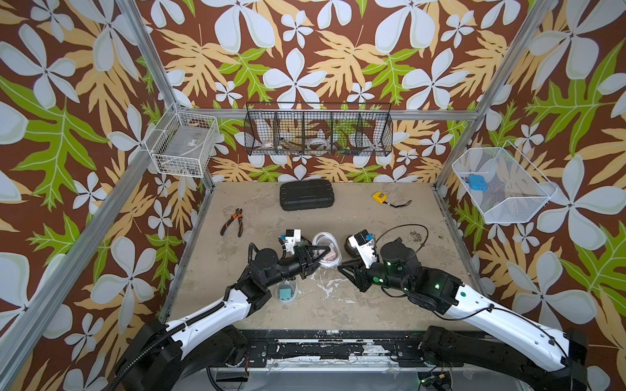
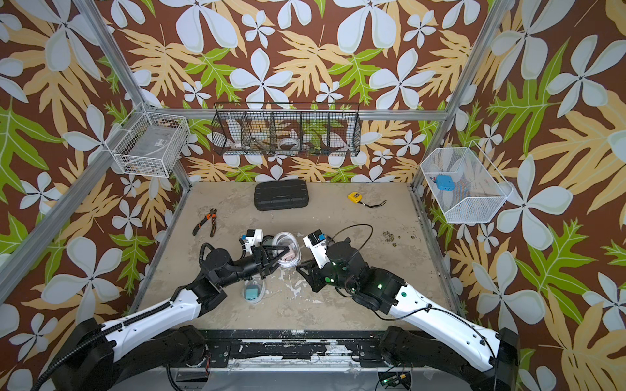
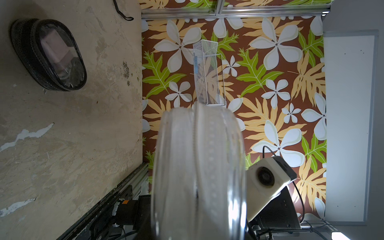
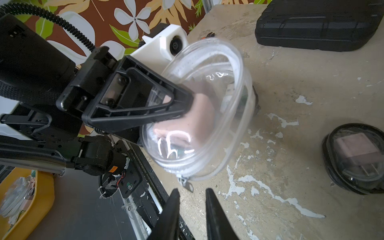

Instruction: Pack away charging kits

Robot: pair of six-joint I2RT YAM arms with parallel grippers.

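A clear oval pouch [image 4: 234,160] with a pink charger [image 4: 204,116] inside hangs above the table, and my left gripper [image 1: 314,258] is shut on it. In the left wrist view the pouch's clear side [image 3: 196,172] fills the lower middle. A metal zipper pull [image 4: 185,184] dangles from its lower edge. Just below that pull, in the right wrist view, are the two fingertips of my right gripper, a narrow empty gap between them. On the table lies a black-rimmed pouch [image 4: 354,158] with a pink charger. Another clear pouch [image 1: 285,292] holds something teal.
A black case [image 1: 306,195], pliers [image 1: 232,222] and a yellow tape measure [image 1: 380,196] lie farther back. Wire baskets hang around: white left [image 1: 186,143], black back [image 1: 318,133], white right [image 1: 505,185] with a blue item inside. The table's right side is mostly clear.
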